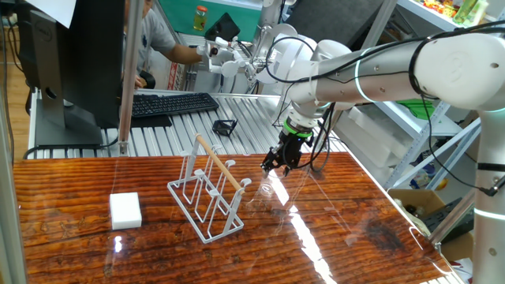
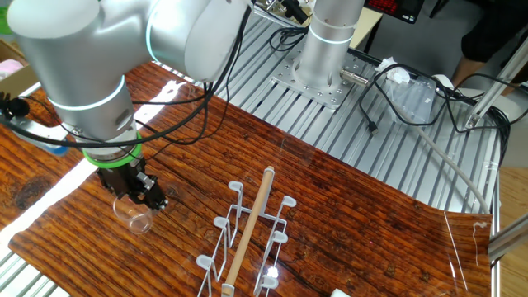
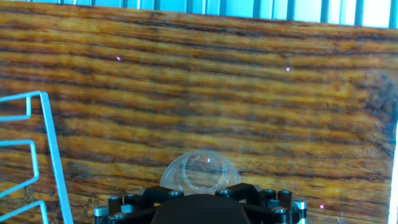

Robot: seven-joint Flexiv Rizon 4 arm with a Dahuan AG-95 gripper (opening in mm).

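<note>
A clear, see-through cup [image 2: 134, 216] is at the gripper's fingertips, over the brown wood-grain table. From above, in the wrist view, its round outline [image 3: 202, 163] shows just beyond the black fingers [image 3: 163, 194]. These fingers stand apart on either side of the cup's near part, which the gripper body hides. I cannot tell whether my gripper [image 1: 279, 166] touches or holds the cup. A white rack [image 1: 207, 207] with upright prongs and a wooden top bar stands beside the gripper, left of it in exterior view 1.
A white block [image 1: 125, 211] lies on the table left of the rack. Beyond the table's edge are a keyboard [image 1: 175, 103] and a monitor [image 1: 69, 71] on the ribbed metal surface. The tabletop right of the gripper in exterior view 1 is clear.
</note>
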